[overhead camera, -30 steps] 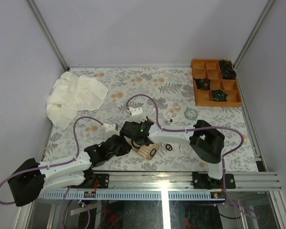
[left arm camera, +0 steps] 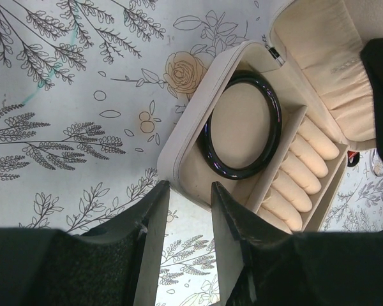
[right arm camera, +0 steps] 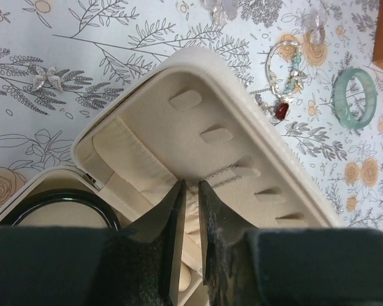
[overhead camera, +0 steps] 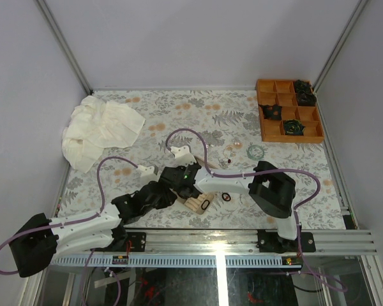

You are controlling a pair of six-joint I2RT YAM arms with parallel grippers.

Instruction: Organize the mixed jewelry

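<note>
An open cream jewelry box lies beneath both grippers, a black bangle in one compartment beside padded ring rolls. My left gripper is at that compartment's wall, fingers slightly apart; whether anything is between them is unclear. My right gripper is over the box's other half, fingertips close together by a fine chain; I cannot tell if it holds the chain. A jade bangle, a beaded bracelet and a silver flower piece lie on the table.
A wooden compartment tray with dark pouches stands at the back right. A white cloth lies at the back left. The middle back of the table is largely clear.
My right arm has shifted slightly left over the box since about a second ago. The left arm looks almost unchanged.
</note>
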